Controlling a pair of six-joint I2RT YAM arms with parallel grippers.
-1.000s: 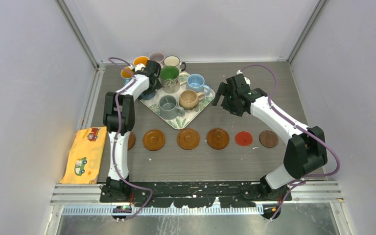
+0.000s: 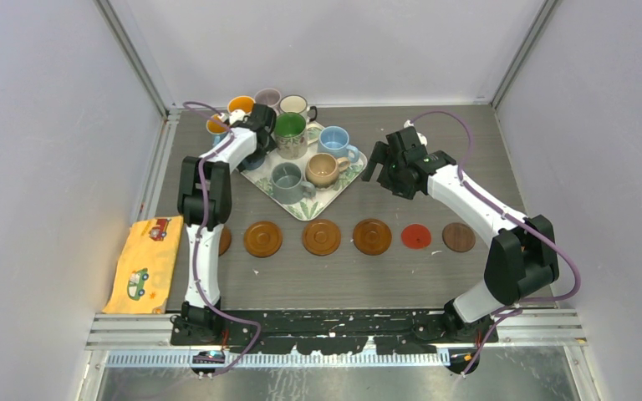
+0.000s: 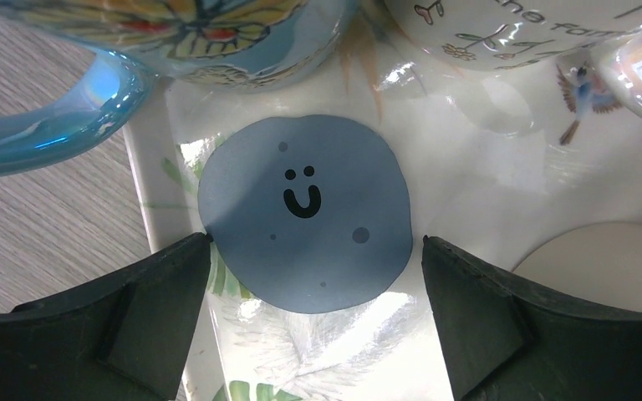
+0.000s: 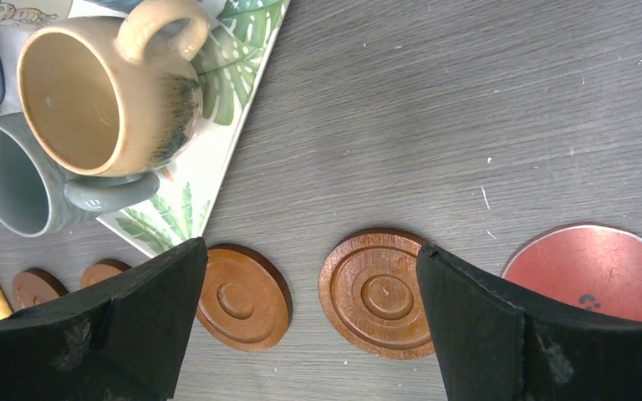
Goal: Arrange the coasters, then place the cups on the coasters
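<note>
In the left wrist view a blue-grey round piece with a smiling face [image 3: 301, 251] fills the space between the fingertips of my open left gripper. One fingertip stands at each side of it; whether they touch is unclear. It rests on the white leaf-patterned tray [image 2: 318, 201]; whether it is a cup's base or a flat disc cannot be told. Other cups on the tray include a tan cup [image 2: 323, 170] and a grey-green cup [image 2: 286, 185]. Brown coasters [image 2: 322, 237] and a red coaster [image 2: 415, 236] line the table's front. My right gripper hangs open and empty right of the tray.
A blue-handled cup [image 3: 242, 50] and a cup with writing [image 3: 501, 38] crowd close behind the left fingers. A yellow cloth [image 2: 142, 266] lies at the front left. Bare table shows on the right, behind the coasters.
The left arm has shifted only very slightly. The right arm, the cups and the coasters stay in place.
</note>
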